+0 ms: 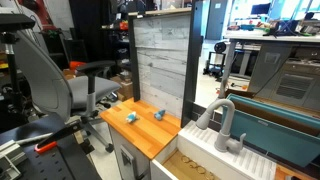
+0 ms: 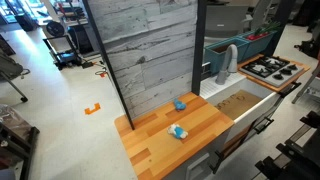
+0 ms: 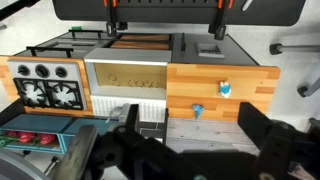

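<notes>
Two small blue-and-white items lie apart on the wooden countertop (image 2: 150, 148) of a toy kitchen. The paler item (image 2: 178, 131) is nearer the front edge; the bluer item (image 2: 180, 105) sits closer to the grey plank back wall (image 2: 150, 70). From above, the wrist view shows the pale item (image 3: 224, 89) and the blue item (image 3: 197, 108) on the wood. My gripper stands open over the scene, its dark fingers spread wide with nothing visible between them. Neither item appears touched. In the exterior views the gripper cannot be made out clearly.
Beside the countertop is a tan-floored compartment (image 3: 130, 76), with a grey faucet (image 2: 228, 58) behind it. A stovetop (image 2: 270, 68) lies farther along, near a blue shelf bin (image 1: 270, 135). An office chair (image 1: 50, 80) stands at the left. The countertop is otherwise clear.
</notes>
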